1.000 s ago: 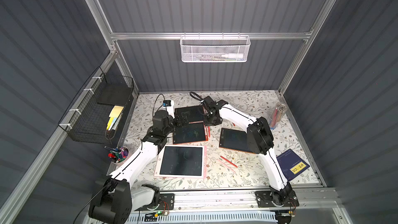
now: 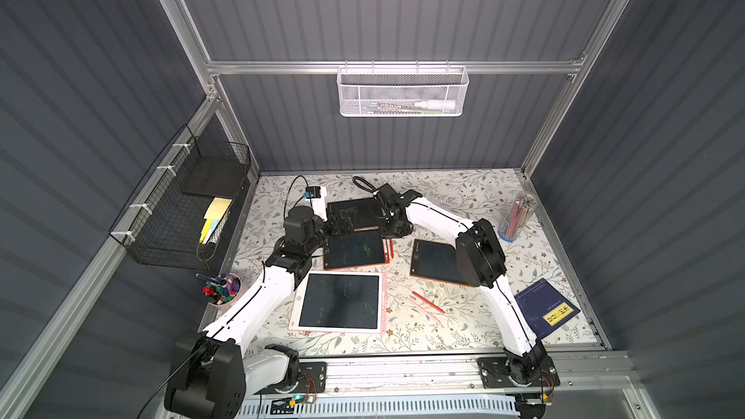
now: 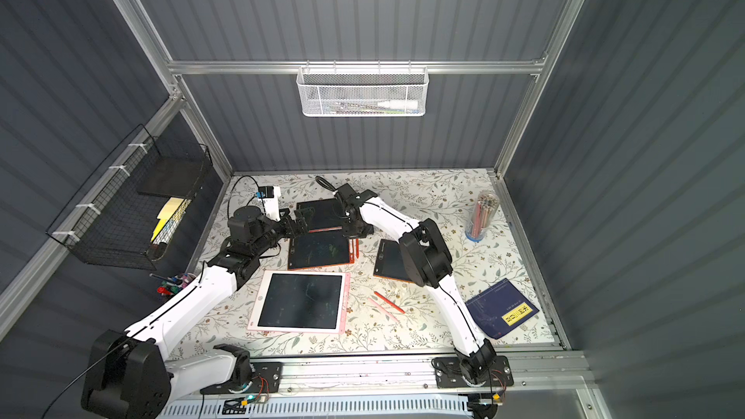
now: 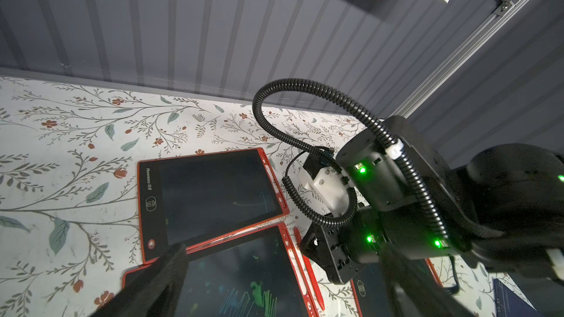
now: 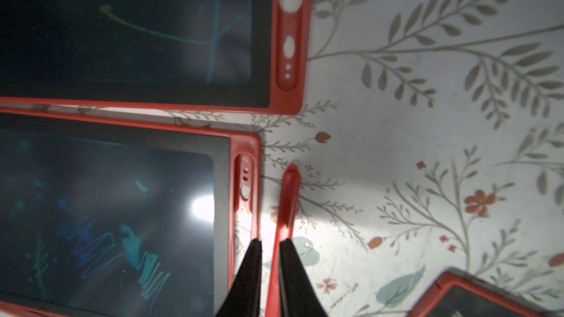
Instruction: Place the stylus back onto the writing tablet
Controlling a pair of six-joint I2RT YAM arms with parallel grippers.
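My right gripper is shut on a red stylus [image 5: 287,205], just right of the near red-rimmed tablet [image 5: 251,141]. In the right wrist view the stylus runs nearly parallel to that tablet's slotted right edge, apart from its slot [image 5: 245,170]. Its lower part is partly hidden by the fingers. In the top left view, the stylus [image 2: 392,249] shows beside the tablet [image 2: 353,250]. My left gripper stands open above the tablets' left side, nothing between its blurred fingers.
A second red-rimmed tablet [image 2: 353,212] lies behind, another tablet [image 2: 434,260] to the right, and a large white-and-pink one [image 2: 341,302] in front. A red stylus [image 2: 428,302] and a pink one lie loose. A pencil cup [image 2: 515,219] stands at right.
My right gripper has shifted slightly left. The left arm has barely moved.
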